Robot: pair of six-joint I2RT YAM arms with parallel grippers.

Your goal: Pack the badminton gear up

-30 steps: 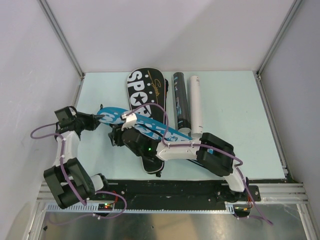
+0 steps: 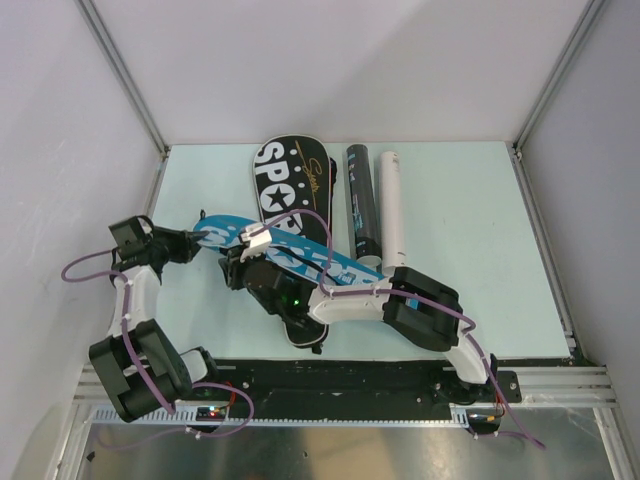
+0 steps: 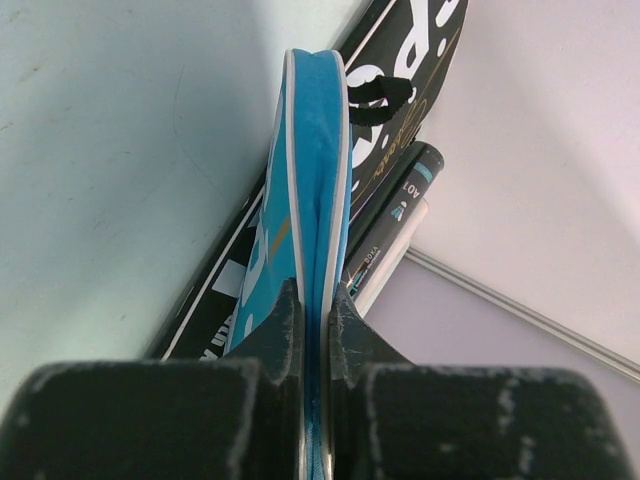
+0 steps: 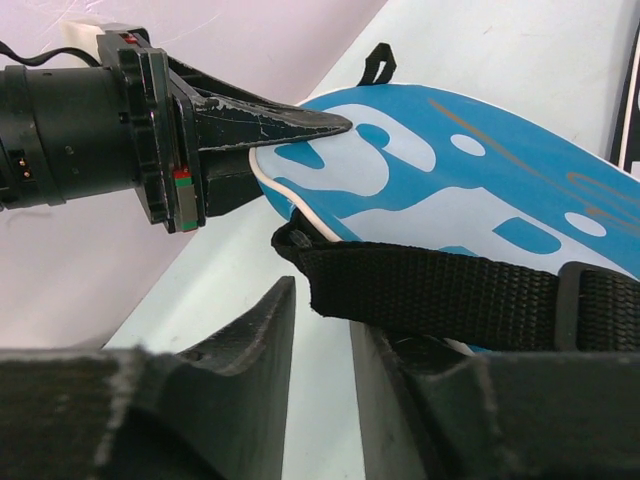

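A blue patterned bag (image 2: 330, 258) (image 4: 470, 160) lies across a black SPORT bag (image 2: 290, 175) (image 3: 405, 45). My left gripper (image 2: 200, 236) is shut on the blue bag's left end, along its zipped edge. My right gripper (image 2: 232, 258) is beside that end, part open, close to a black strap (image 4: 430, 295) on the blue bag; whether the strap is between its fingers is hard to tell. A small black loop (image 4: 380, 62) sticks up from the bag's tip.
A dark tube (image 2: 363, 200) and a white tube (image 2: 390, 200) stand lengthwise right of the SPORT bag. The right part of the white table (image 2: 480, 220) is clear, bounded by walls.
My right arm has shifted very slightly at the left end of the bag; the left gripper and the bags look nearly unchanged.
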